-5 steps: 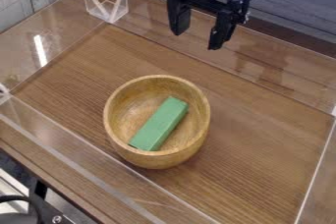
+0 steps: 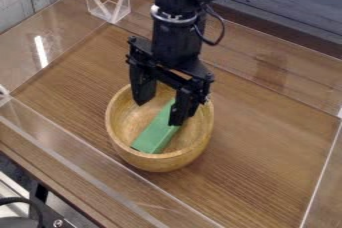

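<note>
My black gripper (image 2: pixel 162 102) is open and low over a yellow bowl (image 2: pixel 128 129) on the wooden table, one finger on each side of the bowl's middle. A green rectangular block (image 2: pixel 152 136) lies in the bowl, its upper end between or just under my fingers; I cannot tell whether they touch it.
The wooden table (image 2: pixel 267 162) is clear to the right and upper left of the bowl. Clear plastic pieces stand at the far left and top left edges. A black cable (image 2: pixel 22 201) shows at the bottom left corner.
My gripper has come down from the back of the table toward the viewer, over the bowl and the green block. The bowl and block look unmoved.
</note>
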